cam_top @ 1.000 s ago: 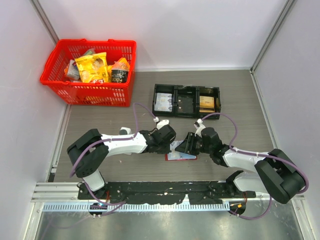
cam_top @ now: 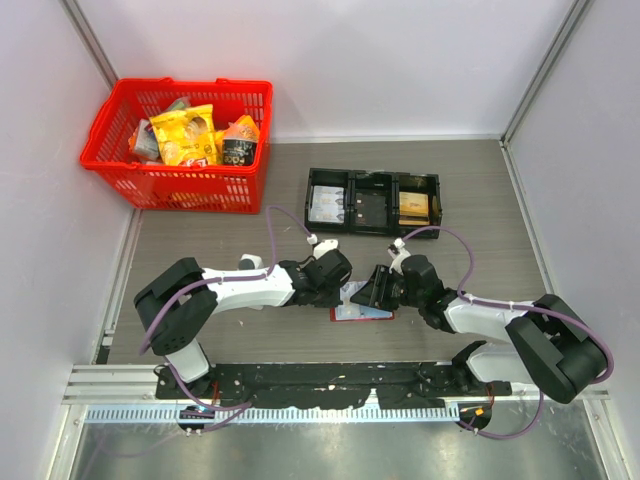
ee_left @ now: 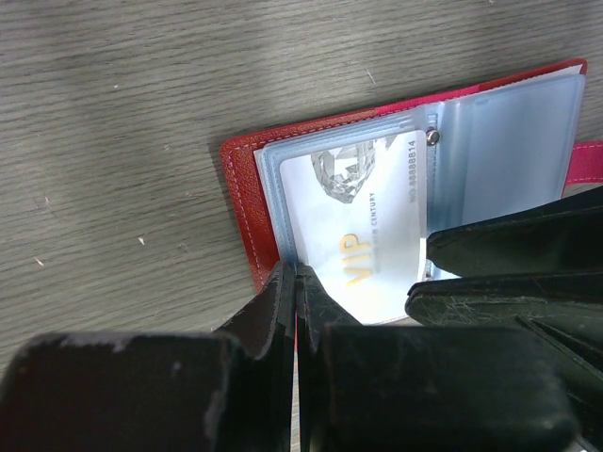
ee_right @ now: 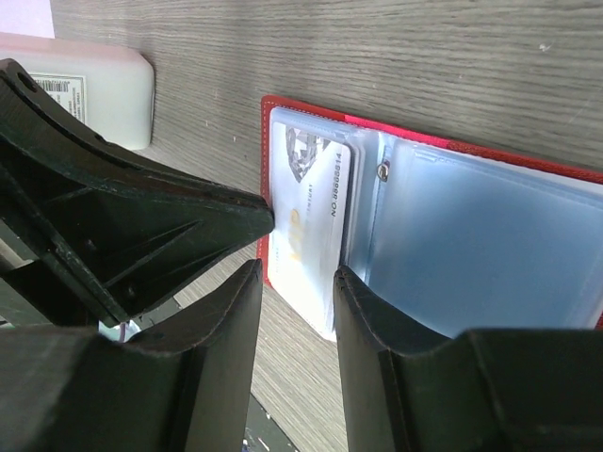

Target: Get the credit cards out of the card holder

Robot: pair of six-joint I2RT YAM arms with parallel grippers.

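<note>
The red card holder (ee_left: 244,207) lies open on the table, with clear sleeves and a white VIP card (ee_left: 353,226) on its left side. My left gripper is shut at that side's left edge, nothing visible between its fingers. My right gripper stands open over the card, one finger near the card's right edge. In the right wrist view, the left gripper's dark body reaches in from the left to the holder's edge.
A red basket (cam_top: 120,175) of snack packs stands back left. A black compartment tray (cam_top: 350,226) sits behind the holder. A white object (ee_right: 113,89) lies left of the holder. The table's back right is clear.
</note>
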